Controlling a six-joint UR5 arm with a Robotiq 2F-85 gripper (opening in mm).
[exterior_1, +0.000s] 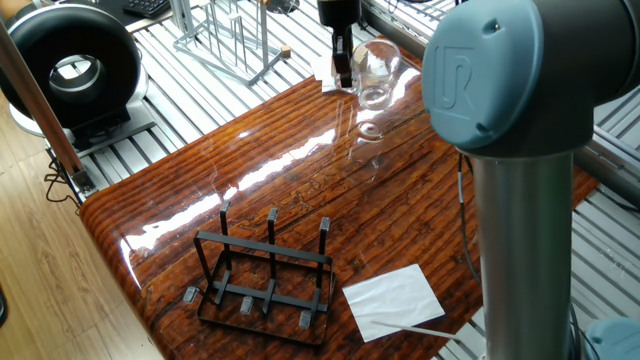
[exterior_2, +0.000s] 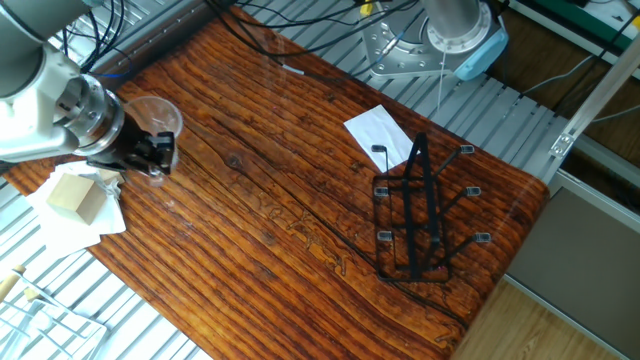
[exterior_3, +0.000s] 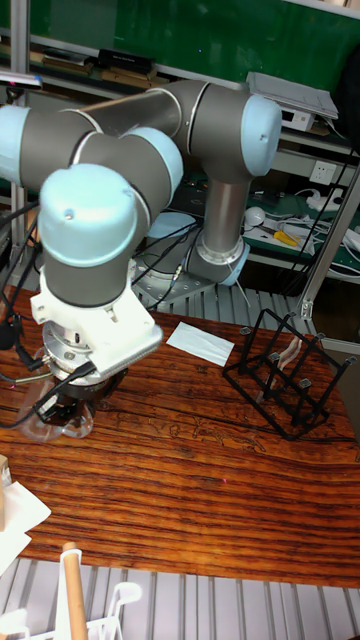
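A clear glass cup (exterior_1: 378, 72) is at the far edge of the wooden table in exterior view 1, close against my black gripper (exterior_1: 343, 82). The fingers look shut on the near side of the cup, though the exact contact is too small to make out. In exterior view 2 the cup (exterior_2: 157, 118) shows beside and behind the gripper (exterior_2: 160, 158). From exterior view 3 the cup (exterior_3: 40, 429) is partly hidden by the gripper and wrist. A black wire rack (exterior_1: 265, 280) with several upright prongs stands at the other end of the table.
A white sheet (exterior_1: 394, 300) lies beside the rack. Near the cup, a wooden block (exterior_2: 78, 198) rests on white paper (exterior_2: 60, 235). Another wire rack (exterior_1: 235, 45) stands off the table. Bare tabletop (exterior_2: 270, 210) separates cup and black rack.
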